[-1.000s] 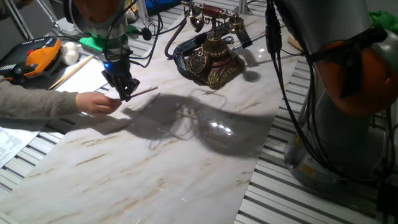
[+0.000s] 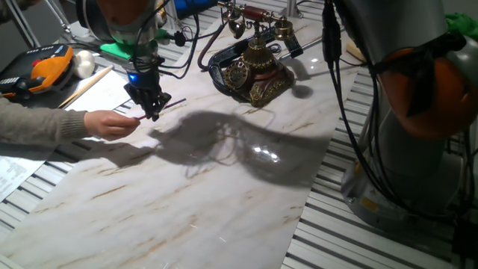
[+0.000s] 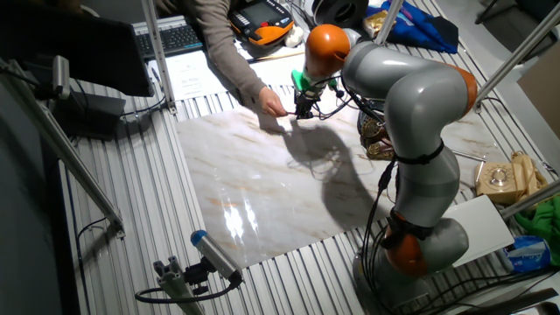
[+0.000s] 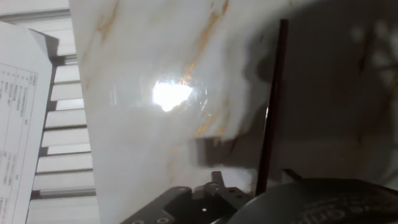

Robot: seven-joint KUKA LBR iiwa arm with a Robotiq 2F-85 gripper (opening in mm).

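A thin dark reddish stick (image 4: 272, 106) is held at one end by a person's hand (image 2: 112, 125), above the marble-patterned board. Its free end points towards an ornate old-style telephone. My gripper (image 2: 155, 113) is right at the stick, just beside the hand. In the wrist view the stick runs down between my two fingertips, and a gap shows between them, so the gripper looks open. Where the stick passes behind the gripper body, any contact is hidden. The second exterior view has the gripper (image 3: 303, 114) small and dark beside the hand.
The ornate old-style telephone (image 2: 258, 75) stands on the board (image 2: 149, 217) near the gripper. An orange-black device (image 2: 37, 71) and papers (image 3: 194, 75) lie on the person's side. A beige telephone (image 3: 507, 178) sits beyond the arm. The board's front half is clear.
The hand and stick have shifted slightly to the left since about a second ago.
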